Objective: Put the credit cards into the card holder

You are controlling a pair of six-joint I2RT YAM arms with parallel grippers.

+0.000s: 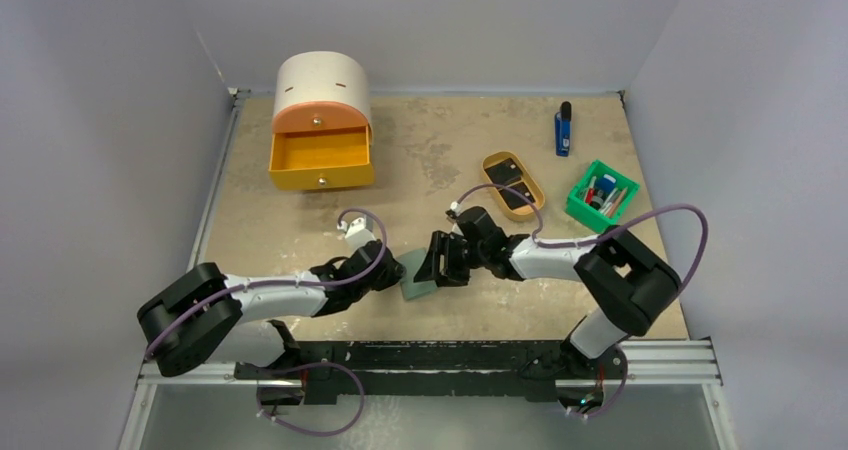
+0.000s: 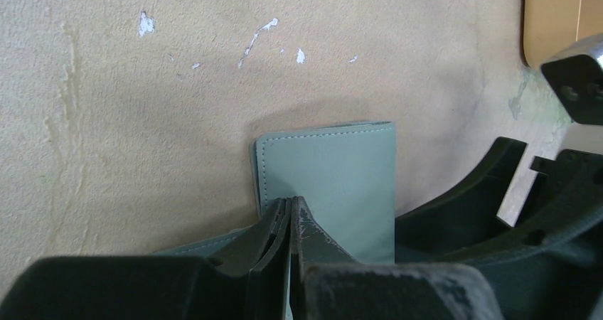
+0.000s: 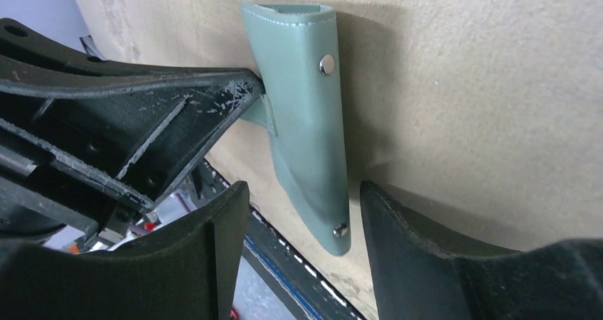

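The teal card holder (image 1: 419, 275) is folded, between my two arms. My left gripper is shut on the holder's strap at its left side; in the right wrist view the strap (image 3: 257, 112) runs into those fingers. My right gripper stands open around the lower part of the holder's spine (image 3: 313, 121), with room between its fingers and the leather. Two metal snaps show along that spine. No credit card can be made out in any view.
An orange tray (image 1: 535, 210) with two dark cards or pads stands behind the right arm. Farther off are a green basket (image 1: 570, 210) with small items, a blue stapler (image 1: 562, 135) and a yellow drawer box (image 1: 330, 177). Bare table lies between them.
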